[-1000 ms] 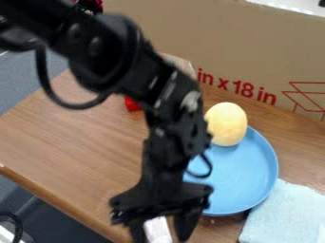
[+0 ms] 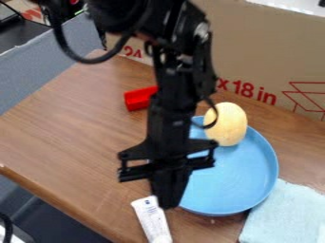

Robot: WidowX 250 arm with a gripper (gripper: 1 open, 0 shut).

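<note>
My black gripper [image 2: 166, 187] points down over the left part of a blue plate [image 2: 248, 180], just above and behind a white tube-like object [image 2: 151, 219] lying at the table's front edge. Whether its fingers are apart or closed is hard to see. A pale yellow egg-shaped object [image 2: 229, 124] sits on the back of the plate. A red object [image 2: 139, 98] lies on the wood behind the arm, to the left.
The wooden table [image 2: 64, 133] is otherwise clear on the left. A light blue cloth [image 2: 283, 214] lies at the front right. A cardboard box [image 2: 273, 62] stands along the back.
The arm has moved back, away from the front edge, uncovering more of the white object. The gripper is higher than it was a second ago.
</note>
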